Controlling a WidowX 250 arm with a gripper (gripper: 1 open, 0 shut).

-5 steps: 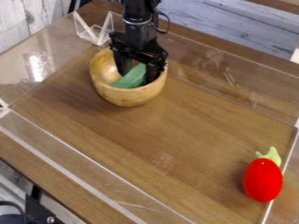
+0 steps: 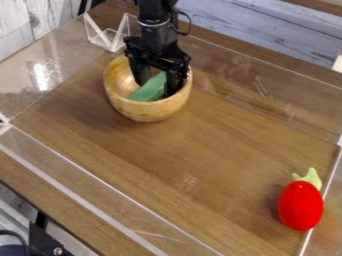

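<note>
A wooden bowl [image 2: 147,105] sits at the back left of the wooden table, with a green object [image 2: 150,88] inside it. My black gripper [image 2: 158,70] hangs over the bowl with its fingers down around the green object; whether they grip it is hard to tell, as they are dark and small.
A red plush object [image 2: 301,206] with a pale green top lies at the front right. A clear angular holder [image 2: 107,32] stands behind the bowl at the back left. The middle and back right of the table [image 2: 201,160] are clear.
My gripper has shifted very slightly over the bowl; the bowl and red object look unchanged.
</note>
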